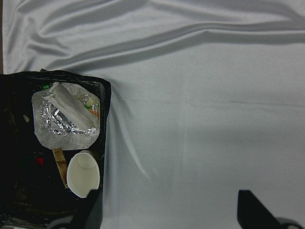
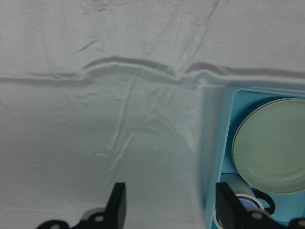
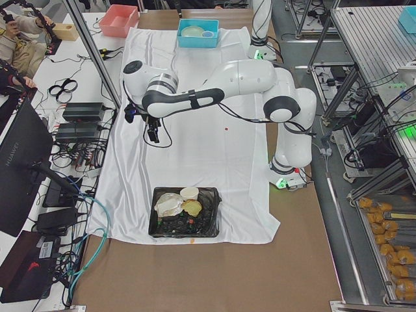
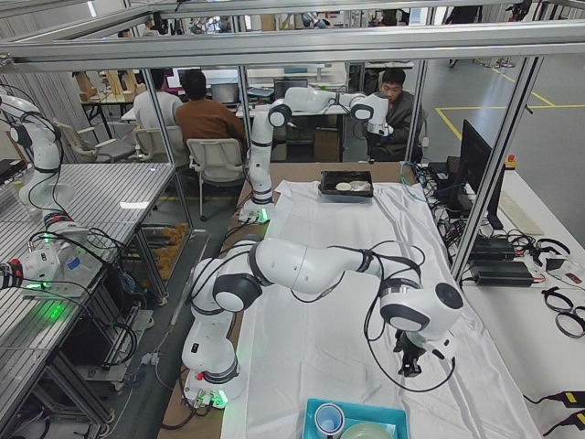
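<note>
A black tray [image 3: 183, 221] on white cloth holds a foil container [image 1: 47, 124], a paper cup [image 1: 83, 174] and scraps. My left gripper hangs above the cloth beside it, open and empty. At the other end, a blue bin [image 2: 217, 152] holds a pale green plate [image 2: 269, 145] and a mug [image 2: 233, 186] standing upright. My right gripper is open above the bin's edge, with nothing between its fingers.
The middle of the white cloth [image 3: 201, 156] is clear apart from a small red speck. A pink bin [image 3: 119, 19], cables, boxes and a monitor [image 3: 23, 162] stand on the side table beyond a metal post.
</note>
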